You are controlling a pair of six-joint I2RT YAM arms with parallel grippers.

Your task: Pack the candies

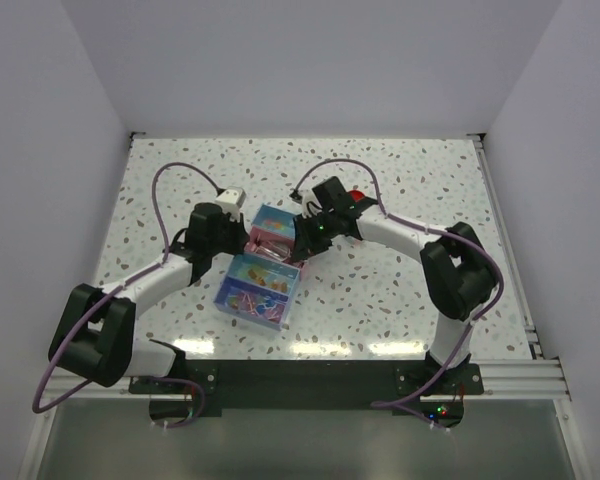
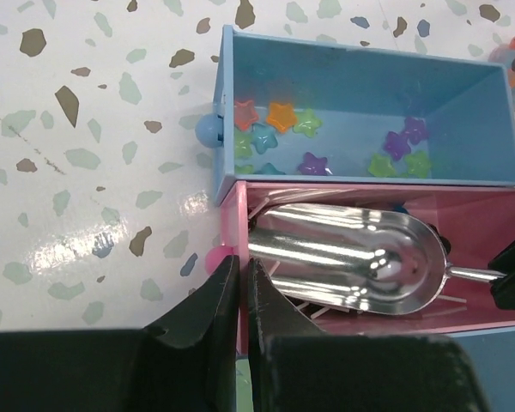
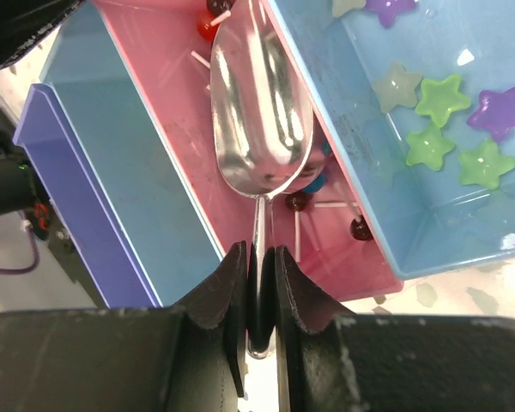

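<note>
The metal scoop (image 2: 352, 257) lies in the pink compartment (image 3: 197, 137) among several lollipops (image 3: 297, 201). My left gripper is shut on the pink compartment's left wall. At the other end of it my right gripper straddles the scoop's handle with its fingers slightly apart; whether both touch the handle cannot be told. Star-shaped candies (image 3: 444, 99) lie in the blue compartment (image 2: 369, 69) behind. In the top view, the right gripper (image 1: 302, 255) and its arm partly cover the box.
In front are a light blue compartment (image 1: 265, 272) with gummy-looking pieces and a purple one (image 1: 250, 302) with lollipops. A red round thing (image 1: 356, 196) stands behind the right arm, partly hidden. The table's right side is clear.
</note>
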